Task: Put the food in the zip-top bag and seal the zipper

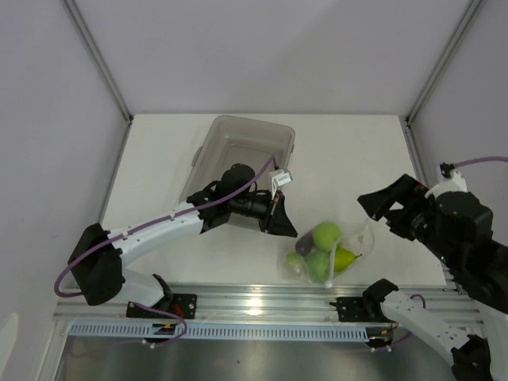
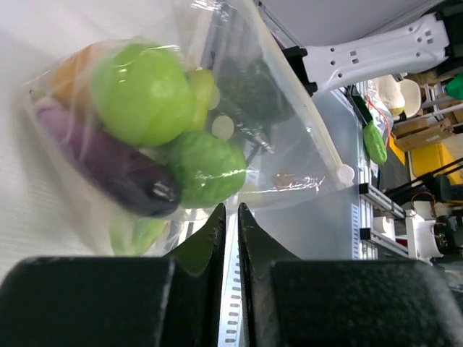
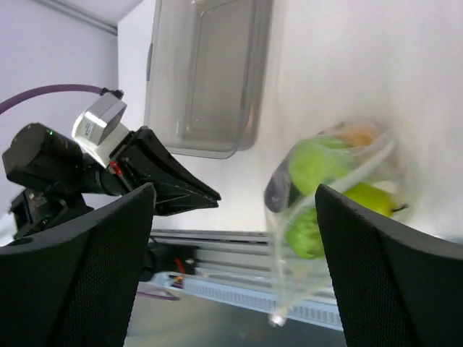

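Note:
A clear zip top bag rests near the table's front edge. Inside show an eggplant, a large green round item, a crinkled green item and a yellow-green pear-shaped item. The bag's pale zipper strip ends in a white slider; whether it is sealed I cannot tell. My left gripper is slightly open beside the bag's left side, a narrow empty gap between its fingertips. Up and right of the bag, my right gripper has widely parted fingers with nothing held.
A grey translucent bin stands behind the left arm. White table is bare behind the bag. A metal rail runs along the front edge, close to the bag.

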